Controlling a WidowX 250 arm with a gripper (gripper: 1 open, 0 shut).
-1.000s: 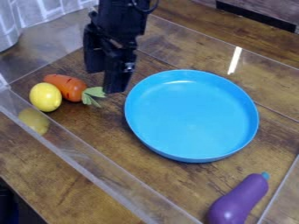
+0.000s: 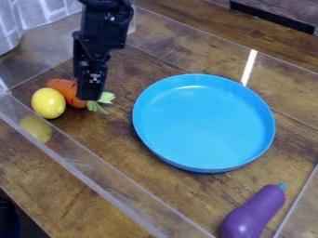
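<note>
My black gripper (image 2: 89,85) reaches down from the top left, its fingertips low over an orange carrot (image 2: 65,89) with green leaves, touching it or just above. Whether the fingers are open is hard to tell. A yellow lemon (image 2: 48,103) lies just left of the carrot, in front. A blue plate (image 2: 203,123) occupies the middle right of the wooden surface. A purple eggplant (image 2: 255,213) lies at the bottom right.
A clear plastic wall (image 2: 93,177) runs along the lower left. A white patterned cloth hangs at the top left corner. The wood behind the plate is clear.
The gripper has moved left and down, from above the area right of the carrot to over the carrot itself. The other objects look unmoved.
</note>
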